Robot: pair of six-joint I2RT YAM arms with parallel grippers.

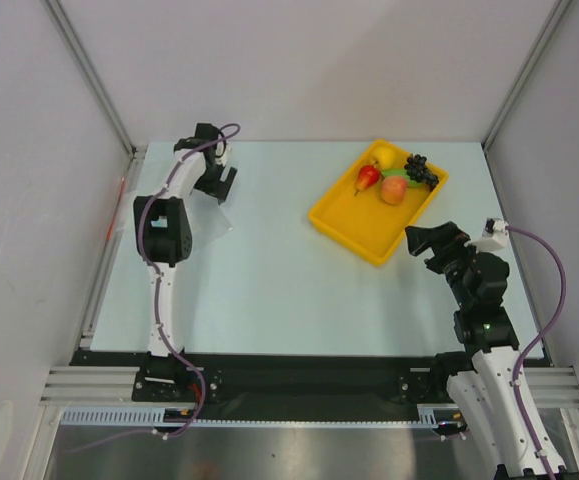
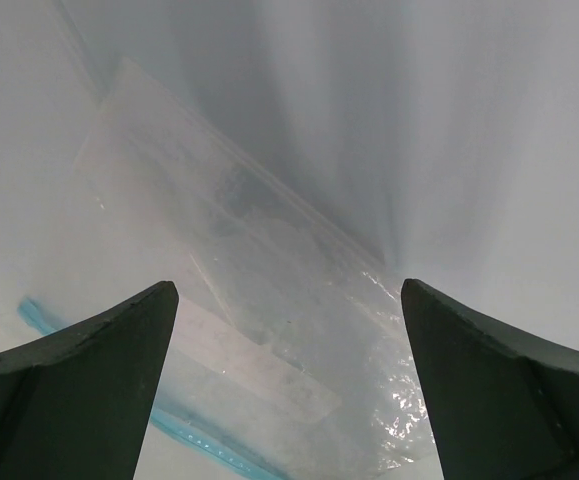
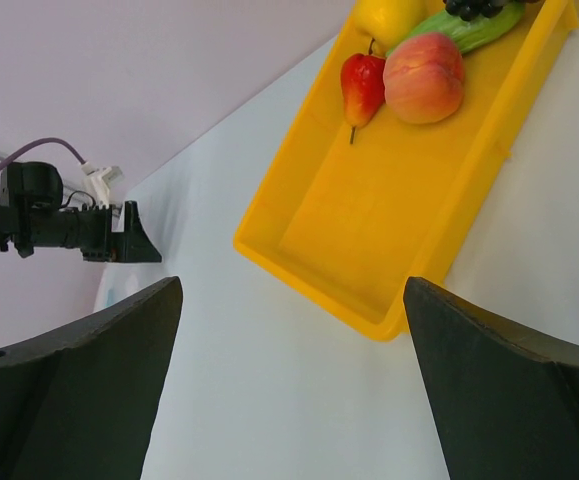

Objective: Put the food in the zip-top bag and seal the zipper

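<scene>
A clear plastic bag (image 2: 269,270) lies flat on the table, filling much of the left wrist view, with a blue zipper strip (image 2: 194,432) at lower left. In the top view only a faint part of the bag (image 1: 207,225) shows beside the left arm. Above it my left gripper (image 1: 224,190) is open, nothing between its fingers. The food lies in a yellow tray: a red pear (image 3: 363,88), a peach (image 3: 424,80), a yellow fruit (image 1: 383,156), dark grapes (image 1: 422,170) and something green (image 1: 399,177). Open and empty, my right gripper (image 1: 415,247) hangs near the tray's front corner.
The yellow tray (image 1: 347,237) stands at the back right, its front half bare. Between bag and tray the white table (image 1: 279,260) is clear. Walls (image 1: 299,70) close off the back and both sides.
</scene>
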